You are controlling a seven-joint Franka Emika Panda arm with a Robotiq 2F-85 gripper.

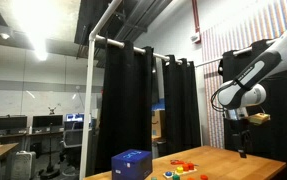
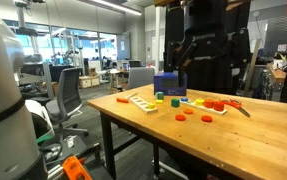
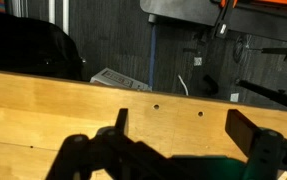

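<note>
Above the wooden table, my gripper stands open with only table edge and floor visible between its fingers in the wrist view. It hangs over the table's right part in exterior view 1 and looms dark in the foreground of exterior view 2. Several small coloured pieces lie spread on the tabletop, red discs [image 2: 207, 118] and a green block [image 2: 175, 102] among them. Behind them sits a dark blue box [image 2: 167, 83]. None of these pieces shows in the wrist view.
A pale long strip with cut-outs [image 2: 143, 103] lies near the table's left edge. An orange-handled tool [image 2: 232, 104] rests at the back right. Bare wooden table [image 2: 248, 141] stretches across the front right. Dark curtains [image 1: 116, 105] hang behind; chairs stand beyond.
</note>
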